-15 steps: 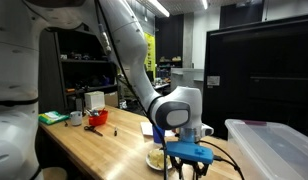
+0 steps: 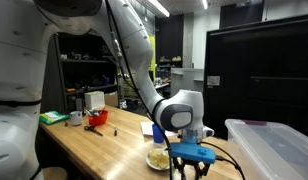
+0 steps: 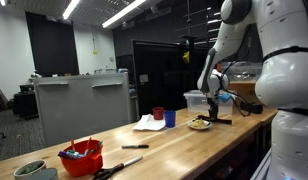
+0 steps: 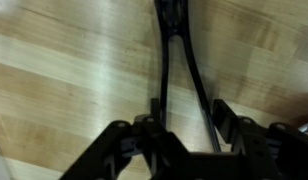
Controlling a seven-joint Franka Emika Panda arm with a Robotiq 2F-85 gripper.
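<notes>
A pair of black tongs (image 4: pixel 173 25) lies on the wooden table in the wrist view, joined at the top and splitting into two slim arms. My gripper is directly over those arms, its dark fingers (image 4: pixel 144 132) apart, one to each side. The tong arms run down through the gap; whether the fingers touch them cannot be told. In the first exterior view the lower end of the gripper is cut off near the bottom edge. Beside it stands a white plate (image 3: pixel 200 126) with pale yellow food on it.
Past the plate are a blue cup (image 3: pixel 170 119) and a red cup (image 3: pixel 158 113). A red container (image 3: pixel 81 157) with utensils, a knife (image 3: pixel 136 147) and a black-handled tool (image 3: pixel 116 168) occupy the far end. A translucent bin (image 2: pixel 269 150) stands nearby. Mid-table is mostly clear.
Over the last second my gripper has shifted only slightly, a little to the right in the first exterior view. The plate and cups have stayed in place.
</notes>
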